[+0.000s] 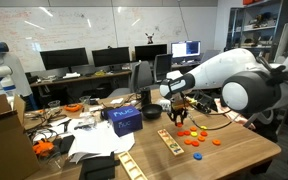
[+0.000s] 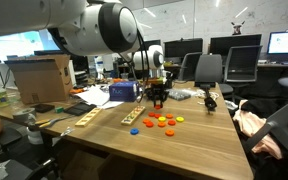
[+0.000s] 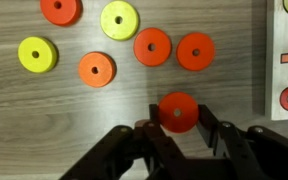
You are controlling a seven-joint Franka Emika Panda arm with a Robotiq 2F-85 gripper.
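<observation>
Between the fingertips of my gripper in the wrist view is a red disc (image 3: 178, 112) with a small centre hole, and the fingers are shut on it. Loose on the wooden table lie orange discs (image 3: 97, 69) and yellow discs (image 3: 119, 19), just beyond the fingers. At the right edge of that view is a wooden board (image 3: 285, 60) with red numbers. In the first exterior view my gripper (image 1: 178, 122) is over the table, beside the numbered board (image 1: 171, 142) and left of the scattered discs.
A blue disc lies near the table's front. A blue box (image 1: 124, 120) and white papers (image 1: 92, 141) stand to the left, with a second wooden board (image 1: 131, 166) in front. Bare table (image 2: 199, 150) shows at the near right in the second exterior view.
</observation>
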